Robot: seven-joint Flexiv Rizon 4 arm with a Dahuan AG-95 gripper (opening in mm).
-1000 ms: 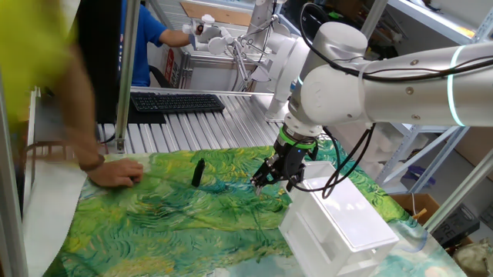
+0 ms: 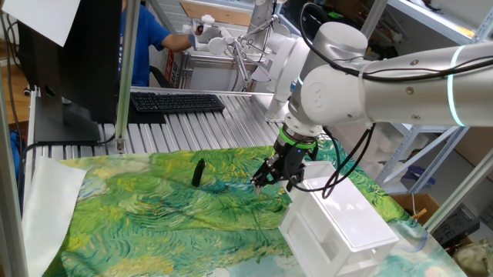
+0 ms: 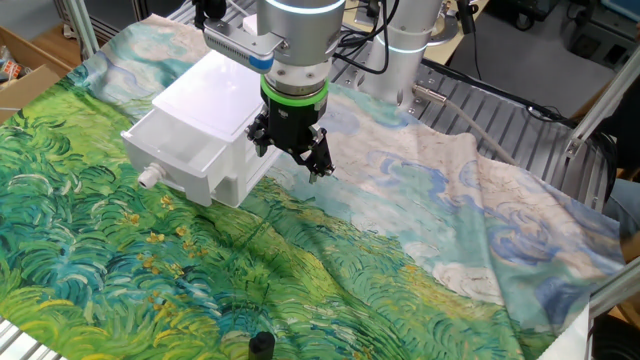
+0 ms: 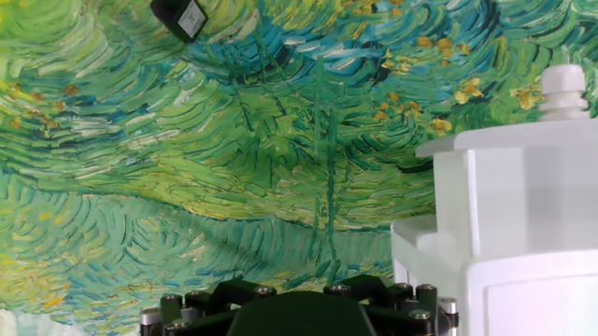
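My gripper [image 3: 291,165] hangs above the cloth beside the white drawer unit [image 3: 212,92], fingers spread apart with nothing between them. Its two fingers also show wide apart along the bottom edge of the wrist view. The unit's drawer [image 3: 172,146] is pulled out, showing an empty-looking inside and a round white knob [image 3: 151,176] on its front. A small black bottle-like object [image 2: 199,173] stands upright on the cloth, well apart from the gripper. Only part of that black object [image 4: 179,17] shows at the top of the wrist view.
A green and blue painted cloth [image 2: 162,223] covers the table, with some folds at one side. Much of it is bare. Behind it lie a keyboard [image 2: 177,102] and a monitor [image 2: 69,77]. A person in blue [image 2: 146,42] is at the back.
A person's arm and hand, resting on the cloth's left side a second ago, have gone from view. The gripper, drawer unit and black object look unmoved.
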